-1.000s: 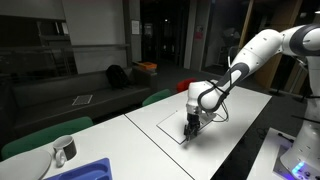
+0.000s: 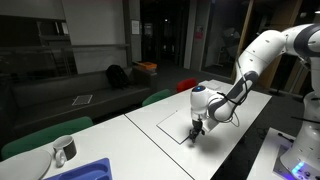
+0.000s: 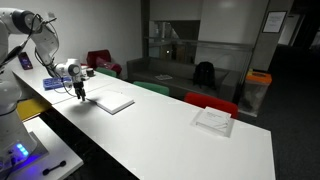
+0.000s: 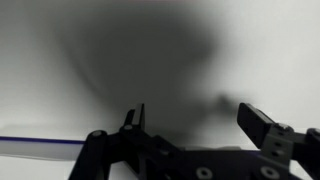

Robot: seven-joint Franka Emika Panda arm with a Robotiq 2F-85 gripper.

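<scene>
My gripper [image 2: 195, 133] hangs low over the white table, close beside a flat white board [image 2: 176, 123]. In the second exterior view the gripper [image 3: 82, 96] is at the table's left end, near the same board [image 3: 113, 102]. Its fingers stand wide apart in the wrist view, and only bare, shadowed surface shows between the fingertips. A pale strip with a purple line [image 4: 40, 149] runs along the lower left there, partly hidden behind the gripper; I cannot tell what it is.
A blue tray [image 2: 82, 173], a grey mug [image 2: 65, 150] and a round white item [image 2: 28, 164] occupy the table's other end in the first exterior view. A clear-looking box [image 3: 213, 121] lies far from the arm. Much of the tabletop between is bare.
Over the last second the arm has shifted a little to the right in the first exterior view, and its wrist has turned somewhat. The board and other objects have stayed put.
</scene>
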